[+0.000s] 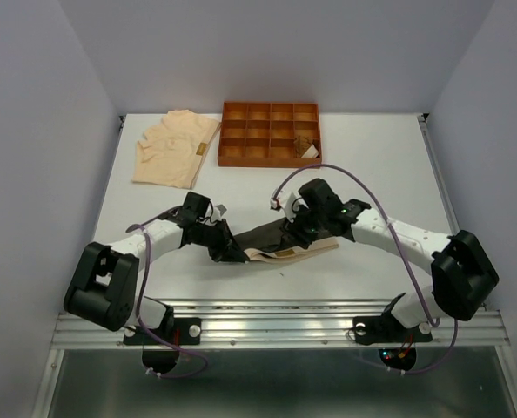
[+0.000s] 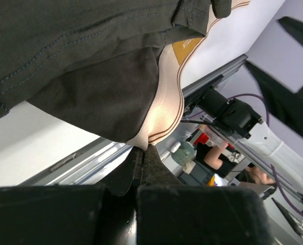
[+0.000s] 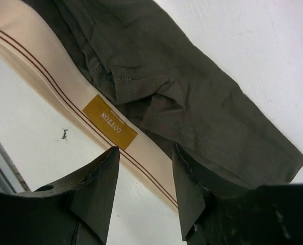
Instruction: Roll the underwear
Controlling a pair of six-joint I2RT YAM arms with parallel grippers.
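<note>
Dark underwear [image 1: 263, 236] with a cream waistband [image 3: 148, 167] lies as a folded strip on the white table, its waistband along the near side. A gold "COTTON" label [image 3: 109, 121] shows on the band. My left gripper is shut on the left end of the waistband. Over the middle of the strip hangs my right gripper, open. Its fingers [image 3: 106, 176] stand apart above the waistband, just right of the label, with no cloth visibly pinched between them. In the top view, the right arm covers part of the underwear.
A brown divided box [image 1: 269, 161] stands at the back, with a small brown item in its right side. At the back left lies a cream garment [image 1: 173, 146]. The table [image 1: 376, 152] is bare at the back right.
</note>
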